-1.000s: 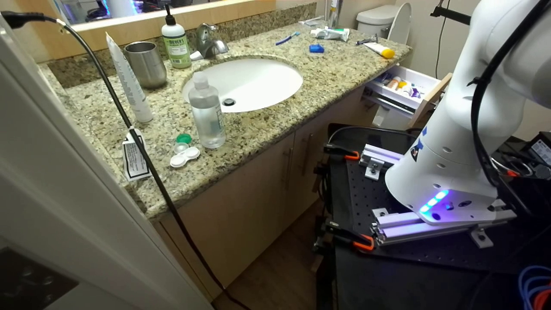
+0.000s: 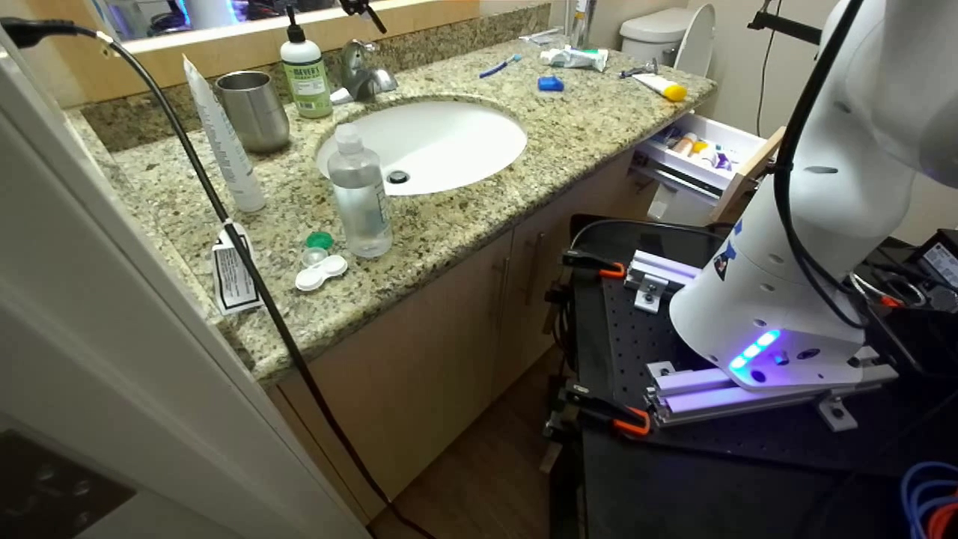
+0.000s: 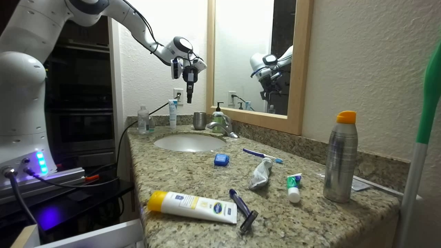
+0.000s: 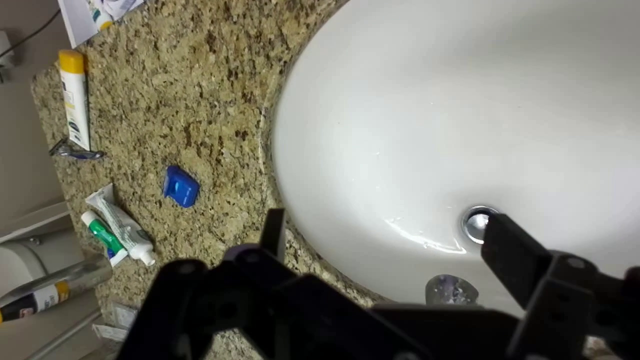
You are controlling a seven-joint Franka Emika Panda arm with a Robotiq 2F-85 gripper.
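Observation:
My gripper is open over the sink, its two fingers wide apart with nothing between them. In exterior view 2 the same gripper [image 3: 190, 99] points straight down, high above the counter near the mirror. Only its dark fingertips [image 2: 379, 22] enter the top of exterior view 1. Below it lies the white oval sink [image 4: 372, 120] with its metal drain [image 4: 477, 224]. A blue floss box [image 4: 180, 186] rests on the granite left of the basin in the wrist view. Toothpaste tubes [image 4: 126, 228], a razor [image 4: 77, 151] and a yellow-capped lotion tube [image 4: 74, 102] lie farther off.
Around the basin stand a faucet [image 2: 364, 76], a soap pump bottle [image 2: 306, 76], a steel cup [image 2: 254, 112], an upright white tube [image 2: 224, 144] and a clear bottle [image 2: 360, 198]. An open drawer [image 2: 709, 148] juts from the counter. A spray can [image 3: 341, 159] stands at the far end.
The fingertips have come into exterior view 1 at the top edge, and the arm's upper links and cable have shifted. The counter objects look unmoved.

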